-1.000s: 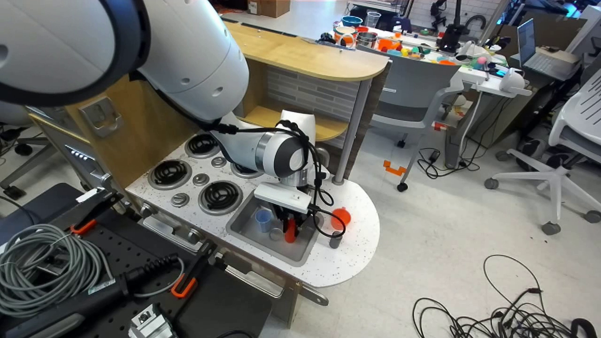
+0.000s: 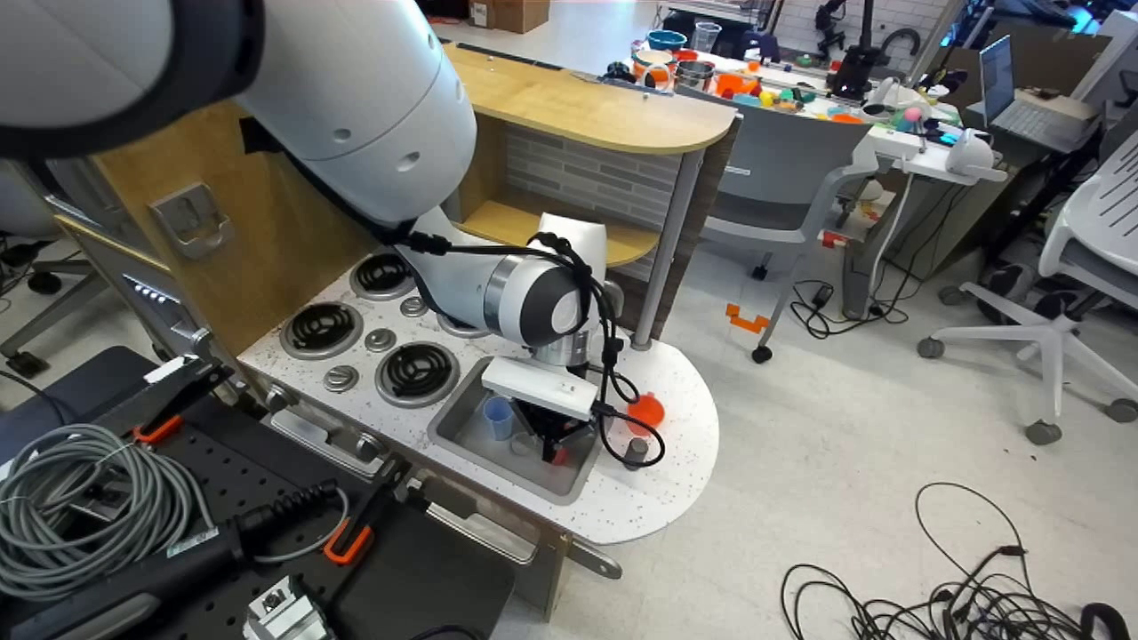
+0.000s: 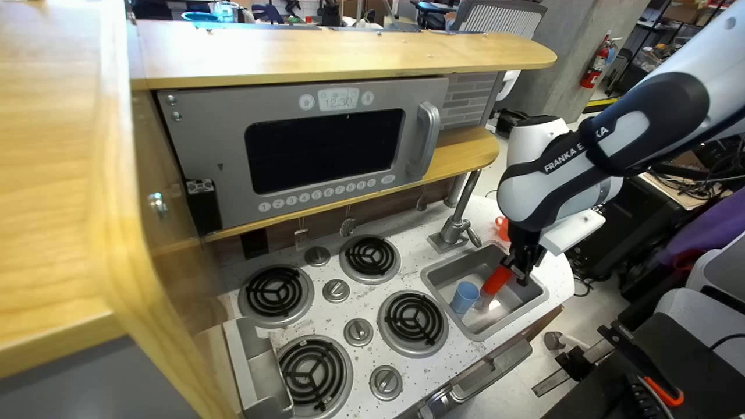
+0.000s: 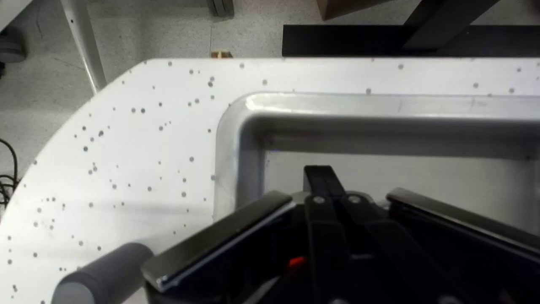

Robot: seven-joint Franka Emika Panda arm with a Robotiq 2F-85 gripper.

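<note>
In the wrist view my gripper is shut, its dark fingers close together over the sink (image 4: 379,106). From the second exterior view, the gripper (image 3: 518,274) points down into the basin, right beside a tilted red bottle (image 3: 496,280). Whether its thin rim is caught between the fingers does not show. Most of this red object (image 2: 560,457) is hidden behind the hand in the first exterior view. A blue cup (image 3: 465,298) stands to its left in the sink. Near it lies a small clear cup (image 2: 523,443).
On the counter right of the sink lie an orange-red round item (image 2: 645,414) and a small grey cylinder (image 2: 637,453). The faucet (image 3: 455,234) rises behind the basin. Stove burners (image 3: 413,322) fill the counter to the left.
The hand has tilted and shifted slightly, and its fingers now cover most of the red object that showed plainly between them before. The blue cup has not moved.
</note>
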